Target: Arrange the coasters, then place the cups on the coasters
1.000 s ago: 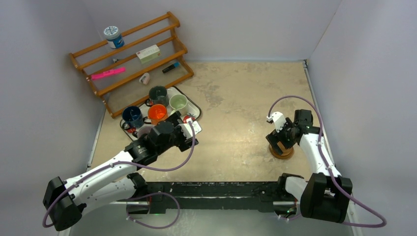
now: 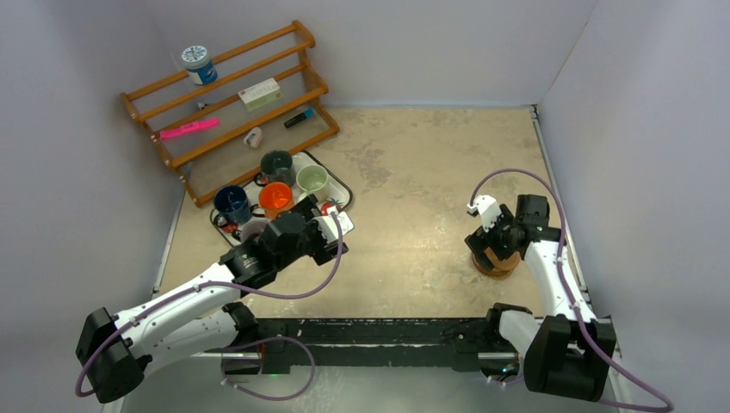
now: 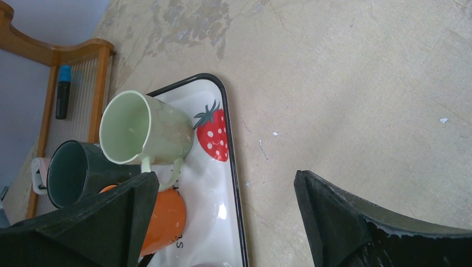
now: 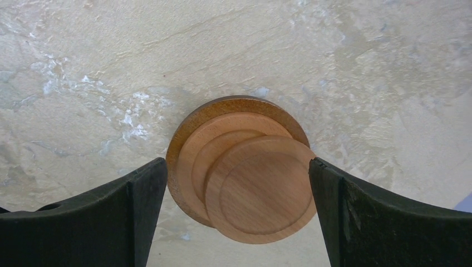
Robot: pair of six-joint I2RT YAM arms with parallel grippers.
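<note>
Several cups stand on a strawberry-patterned tray at the left: a pale green cup, a dark green cup, an orange cup and a dark blue cup. Beside the tray's right side hangs my left gripper, open and empty. Over on the right, wooden coasters lie stacked in a round wooden holder, the top coaster shifted off-centre and overlapping the rim. My right gripper is open above them, its fingers apart on either side in view.
A wooden rack with a jar, a box and a pink item stands behind the tray. Bare tabletop stretches between the tray and the coasters. Walls close in the sides and back.
Under my right gripper, more of a coaster's pale face shows at the holder's right side than a second ago. The right arm has shifted only slightly; the left arm and cups have stayed put.
</note>
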